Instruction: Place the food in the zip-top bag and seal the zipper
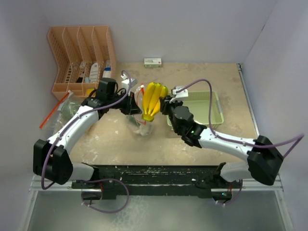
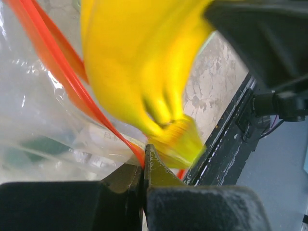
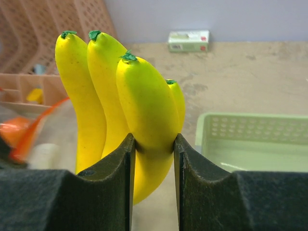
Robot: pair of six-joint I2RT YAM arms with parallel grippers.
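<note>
The yellow banana bunch is held in the air near the middle of the top view. In the right wrist view my right gripper is shut on one banana, its fingers against both sides. A clear zip bag with an orange-red zipper hangs from my left gripper, which is shut on the bag's rim. The bunch's stem end is close by those fingers, beside the zipper in the left wrist view. From above, the bunch covers part of the bag; how far it reaches into the mouth I cannot tell.
A green basket stands to the right, partly behind my right arm. Another zip bag lies at the left. At the back are a divided tan rack and a small box. The front of the table is clear.
</note>
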